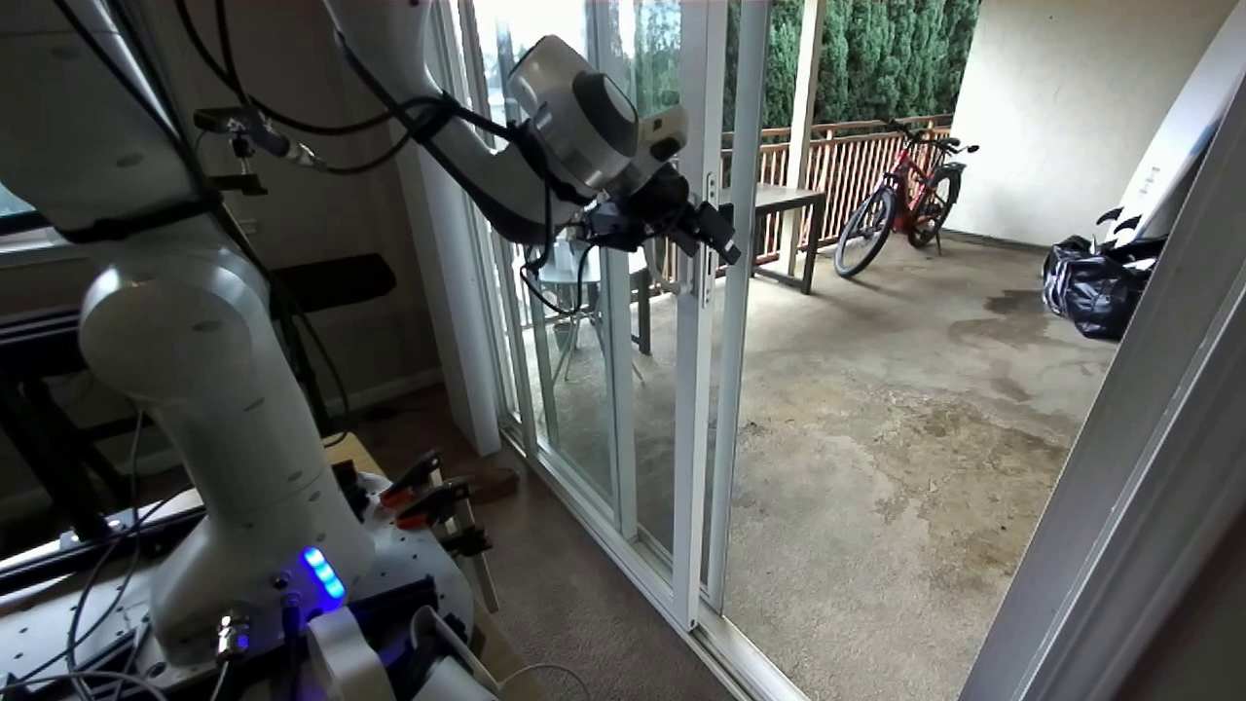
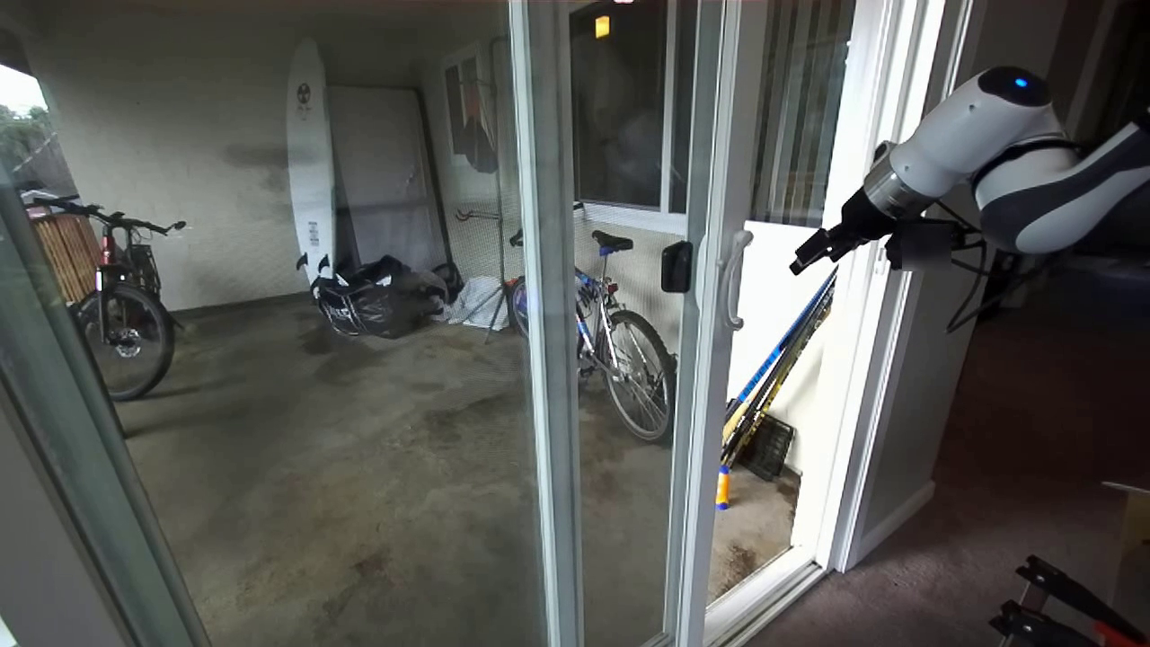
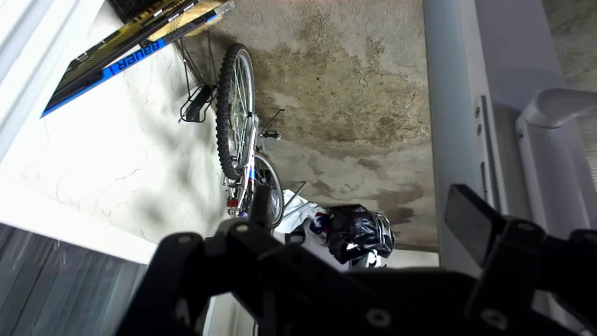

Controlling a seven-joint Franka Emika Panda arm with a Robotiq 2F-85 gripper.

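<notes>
A white-framed sliding glass door (image 1: 689,467) stands partly open onto a patio. Its pale curved handle (image 2: 736,282) is on the frame's near edge; in the wrist view the handle (image 3: 559,112) lies at the right. My gripper (image 1: 720,238) is in front of the door's leading edge at about handle height, partly covering that edge. In the other exterior view the gripper (image 2: 810,257) appears right of the handle, with a gap in the image. Its black fingers (image 3: 473,221) are spread wide, with nothing held between them. The right finger overlaps the door frame in the wrist view.
The doorway opens on bare concrete (image 1: 864,467). Hockey sticks (image 2: 771,372) lean by the white side wall near the arm. Farther out are a bicycle (image 2: 636,356), a red bike (image 1: 905,199) and a black bag (image 1: 1098,286).
</notes>
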